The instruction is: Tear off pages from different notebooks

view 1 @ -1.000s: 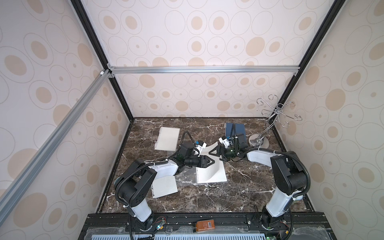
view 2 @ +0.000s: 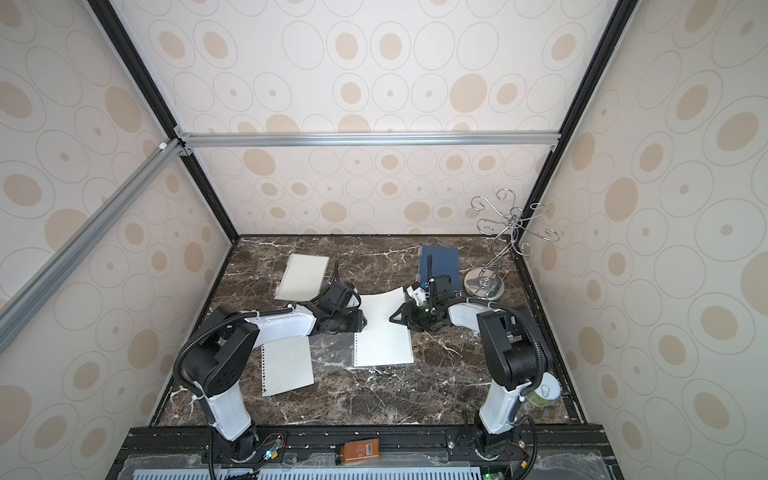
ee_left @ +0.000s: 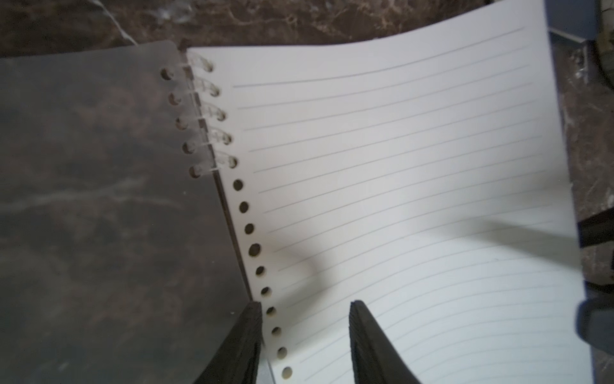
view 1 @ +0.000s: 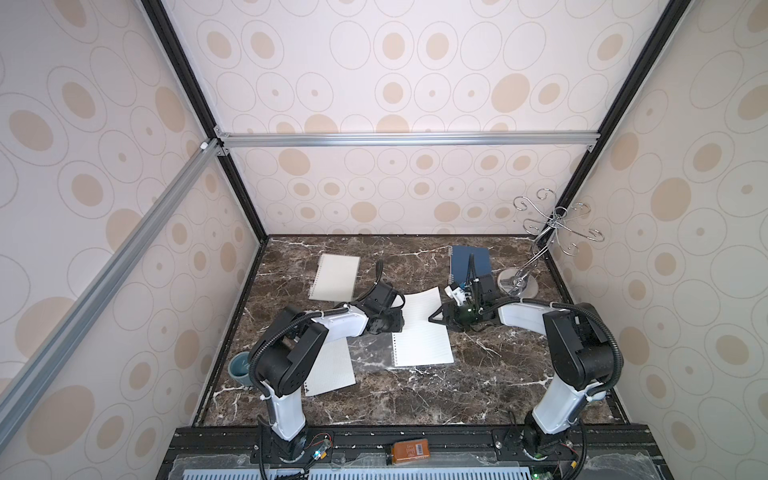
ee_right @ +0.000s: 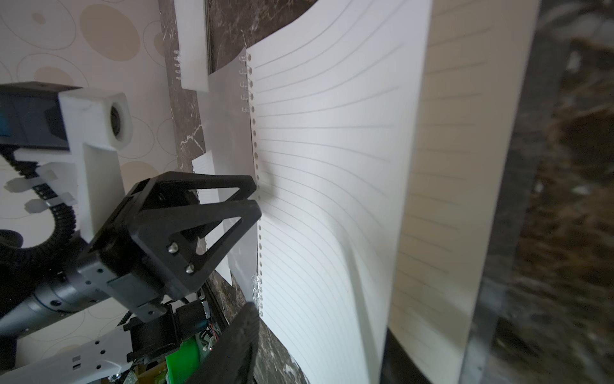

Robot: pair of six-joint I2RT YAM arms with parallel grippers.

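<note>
An open spiral notebook [view 1: 421, 344] with lined white pages lies mid-table, its transparent cover [ee_left: 115, 217] folded out to the left. My left gripper is over the page's punched spine edge, fingers apart. My right gripper is at the right edge of the top page [ee_right: 326, 153], which is lifted and curved above the page beneath; its fingers are apart, and whether they touch the sheet is unclear.
A cream notebook [view 1: 334, 277] and a blue notebook [view 1: 472, 260] lie at the back; a loose-looking white pad [view 1: 329, 369] at front left. A metal stand [view 1: 520, 284] is at back right, a cup [view 1: 238, 369] at far left.
My left gripper has drawn back left and turned toward the spine. The right gripper has shifted slightly right and down along the page edge.
</note>
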